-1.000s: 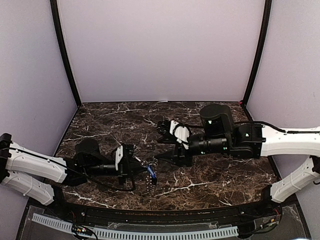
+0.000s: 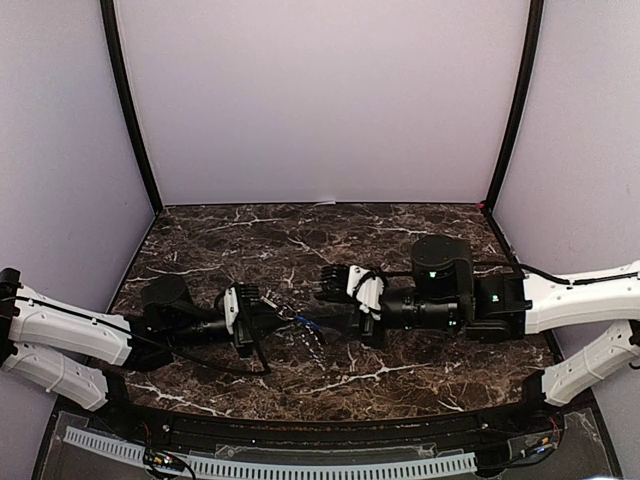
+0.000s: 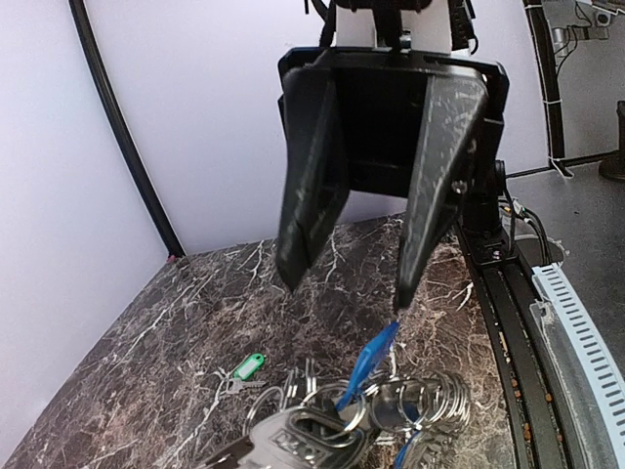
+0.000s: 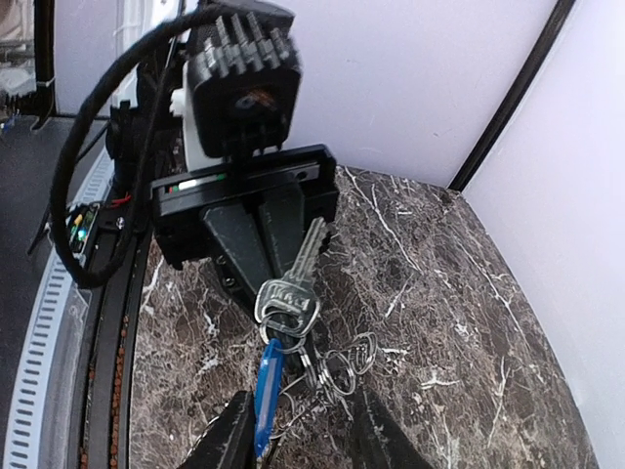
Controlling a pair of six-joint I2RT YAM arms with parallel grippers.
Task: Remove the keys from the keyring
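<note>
My left gripper (image 2: 284,322) is shut on the bunch, by a key or ring; its exact hold is hidden. In the left wrist view, metal rings (image 3: 444,401) and a silver key (image 3: 303,440) fill the bottom, with a blue tag (image 3: 369,360) among them. The right wrist view shows another side of the silver key (image 4: 287,301) against the left fingers. My right gripper stands open, its fingers spread. One end of the blue tag reaches a single right fingertip (image 3: 402,293) and seems to touch it; nothing fills the gap between the fingers.
A green tag (image 3: 249,366) with a small key lies on the dark marble table (image 3: 176,332), apart from the bunch. The back of the table (image 2: 320,235) is clear. A black rail with a slotted strip (image 2: 270,468) runs along the front edge.
My right gripper came a little nearer the front edge. The blue tag hung down a second ago; it now slants out toward the right gripper. The left arm moved slightly left.
</note>
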